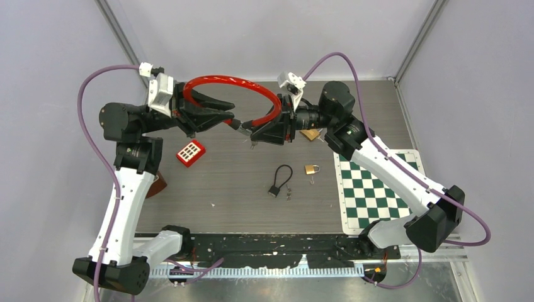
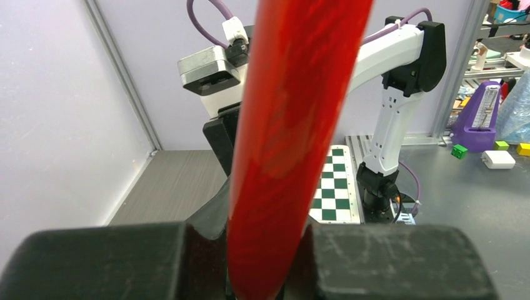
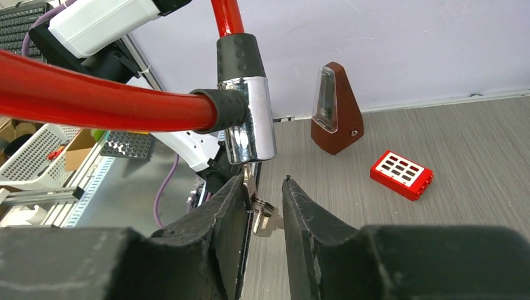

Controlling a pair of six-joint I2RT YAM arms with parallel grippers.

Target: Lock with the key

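Observation:
A red cable lock [image 1: 220, 80] loops between my two arms in the top view. My left gripper [image 1: 232, 116] is shut on its red cable, which rises close up between the dark fingers in the left wrist view. The lock's silver cylinder [image 3: 253, 119], with black collars, fills the upper middle of the right wrist view. From its lower end hang keys [image 3: 265, 215], one seemingly in the keyhole. My right gripper is part open around the keys, its left finger [image 3: 232, 209] close against them and a gap to the right finger [image 3: 300, 215].
Below on the table lie a black cable lock [image 1: 274, 190], a brass padlock [image 1: 309, 169] and a red block [image 1: 191, 153]. A checkered board [image 1: 371, 195] is at the right. A brown metronome [image 3: 338, 109] stands by the wall.

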